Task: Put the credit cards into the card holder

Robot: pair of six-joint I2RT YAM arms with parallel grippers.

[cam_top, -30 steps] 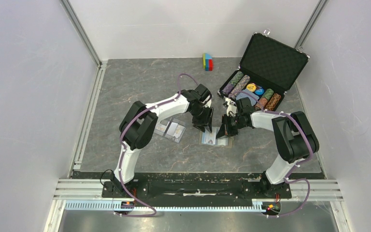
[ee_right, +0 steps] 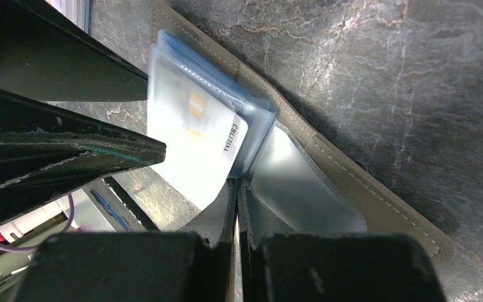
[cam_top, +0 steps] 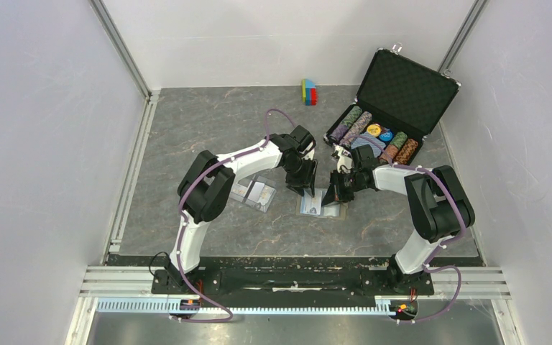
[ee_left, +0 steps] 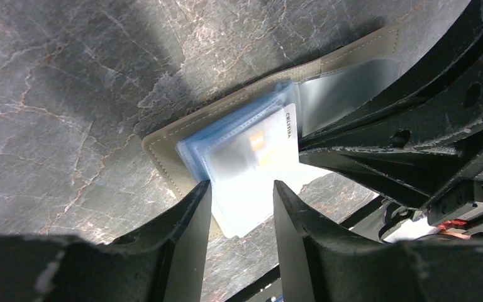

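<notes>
The card holder (ee_left: 163, 154), taupe with clear plastic sleeves, lies open on the grey table below both grippers. A white card (ee_left: 251, 189) (ee_right: 182, 145) rests at its blue-tinted sleeves (ee_right: 251, 113). My left gripper stands open over that card, its fingers apart on either side in the left wrist view. My right gripper is shut, its tips at the card's edge beside the empty-looking clear sleeve (ee_right: 295, 182); nothing clearly shows between its fingers.
A clear tray (cam_top: 259, 201) with cards lies left of the holder. An open chip case (cam_top: 402, 86) fills the back right, and coloured blocks (cam_top: 309, 92) stand at the back. The table's left and front are otherwise clear.
</notes>
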